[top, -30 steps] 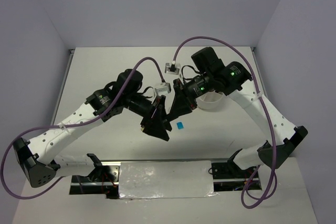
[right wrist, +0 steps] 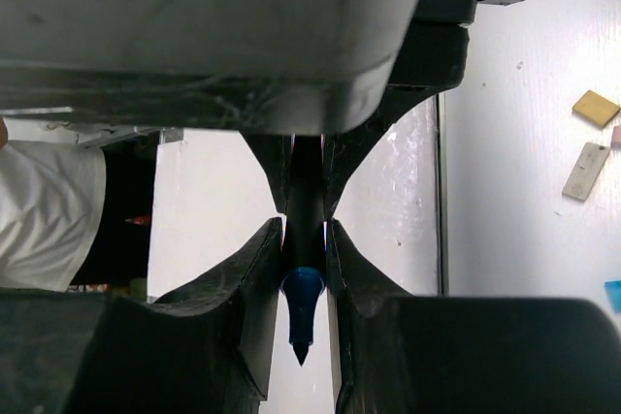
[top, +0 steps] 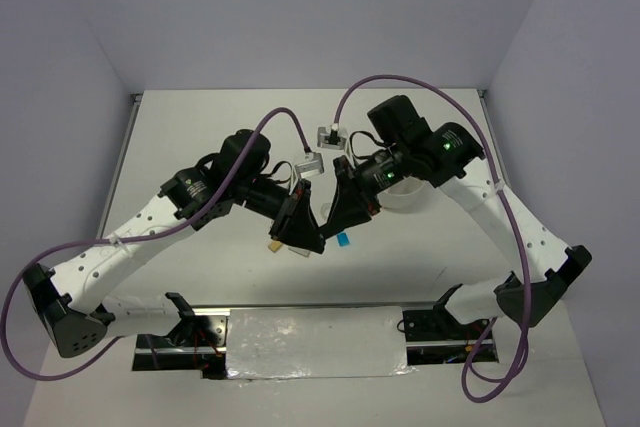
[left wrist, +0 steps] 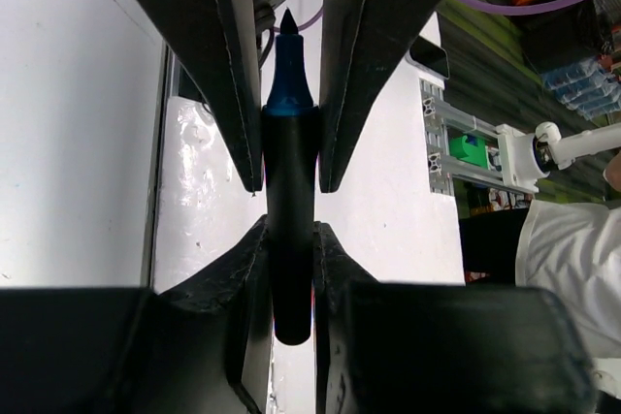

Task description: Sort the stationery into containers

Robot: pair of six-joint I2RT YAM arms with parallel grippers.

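Note:
A black marker with a blue collar and dark tip (left wrist: 289, 230) is held between both grippers, which meet over the middle of the table in the top view. My left gripper (top: 312, 239) is shut on it, and so is my right gripper (top: 332, 229). Below them on the table lie a yellow block (right wrist: 595, 108), a grey block (right wrist: 586, 171), a pink block (right wrist: 616, 138) at the frame's edge and a blue block (top: 343, 239). A white round container (top: 400, 202) stands behind the right arm, partly hidden by it.
The white table (top: 180, 267) is clear at left and front right. Grey walls (top: 560, 147) enclose it at the sides and back. Both arms crowd the middle.
Both grippers have shifted very slightly, the right one toward the front and right. The marker is still held between them.

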